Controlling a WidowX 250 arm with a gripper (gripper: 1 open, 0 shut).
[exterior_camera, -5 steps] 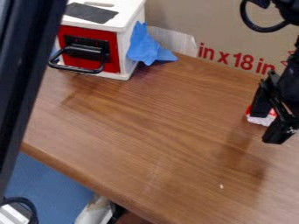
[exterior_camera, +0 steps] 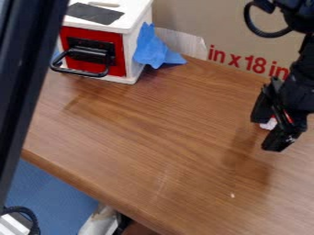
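The black gripper [exterior_camera: 276, 124] hangs low over the right side of the wooden table [exterior_camera: 147, 147], pointing down, in front of a small white and red object that is mostly hidden behind it. I cannot tell whether the gripper is open or shut, or whether it holds that object.
A white and red toy oven [exterior_camera: 98, 50] with a black handle stands at the back left. A blue cloth [exterior_camera: 157, 50] lies beside it. A cardboard box [exterior_camera: 233, 32] stands behind the table. The middle and left of the table are clear.
The arm and gripper have shifted left and slightly down, covering more of the small white and red object.
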